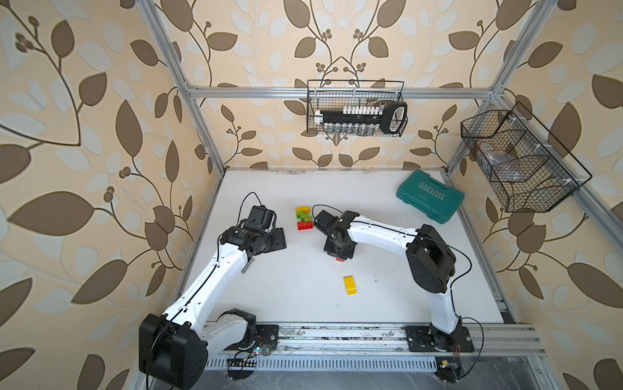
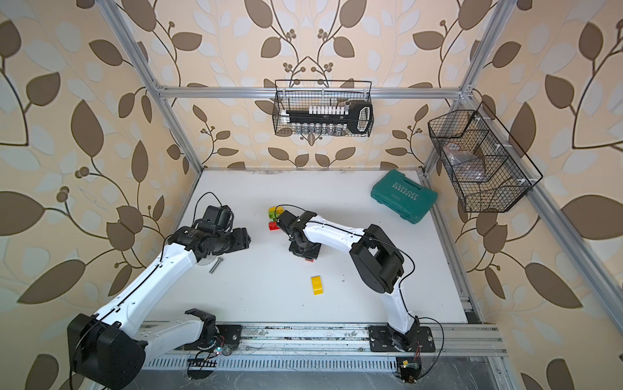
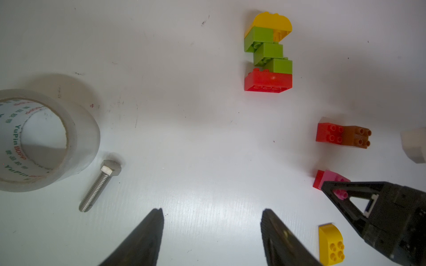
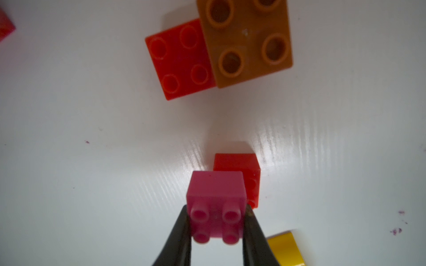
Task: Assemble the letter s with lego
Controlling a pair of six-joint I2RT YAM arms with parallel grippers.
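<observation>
In the right wrist view my right gripper is shut on a pink brick (image 4: 216,188), its studs facing the camera. Behind the pink brick a small red brick (image 4: 252,177) is partly covered; whether the two touch, I cannot tell. A brown brick (image 4: 248,42) overlaps another red brick (image 4: 181,64) nearby. The left wrist view shows a letter-like stack on the table: yellow brick (image 3: 268,23), several staggered green bricks (image 3: 268,52), red brick (image 3: 268,82). Left of that stack, my left gripper stands open over bare table, nothing between its fingers.
A yellow brick (image 1: 350,284) lies alone toward the front. Below the left arm are a tape roll (image 3: 82,137) and a metal bolt (image 3: 98,186). The green case (image 1: 430,196) occupies the back right; the table between the left gripper and the stack is clear.
</observation>
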